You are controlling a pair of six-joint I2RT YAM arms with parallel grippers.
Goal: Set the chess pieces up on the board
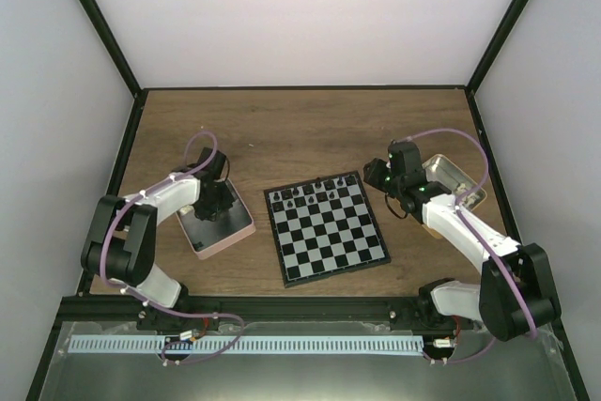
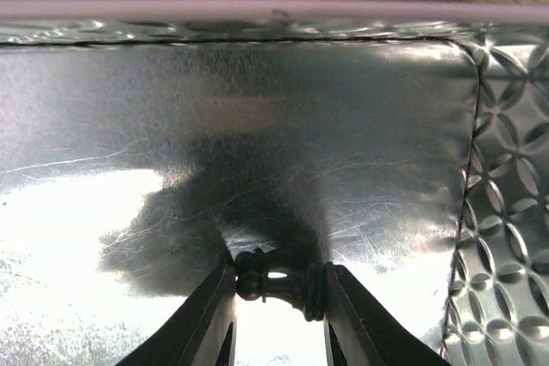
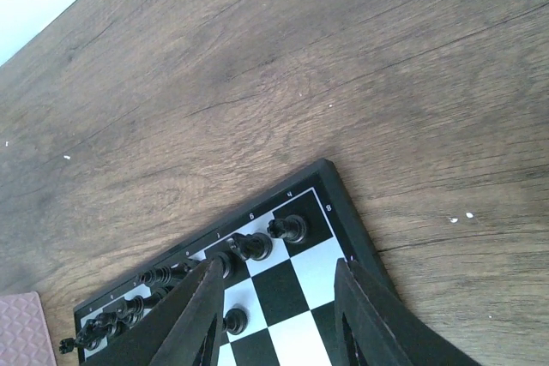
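Observation:
In the left wrist view a black chess piece (image 2: 300, 289) lies on its side in the metal-lined tray (image 2: 129, 10), between the fingertips of my left gripper; whether they grip it is unclear. The chessboard (image 1: 326, 255) sits mid-table, several black pieces standing along its far rows. My right gripper is over the board's far right corner, its fingers apart with nothing held, beside black pieces such as the one (image 3: 292, 230) near that corner.
A second tray (image 1: 451, 174) with light contents is at the right, partly behind the right arm. The table's back half (image 1: 291, 129) is bare wood.

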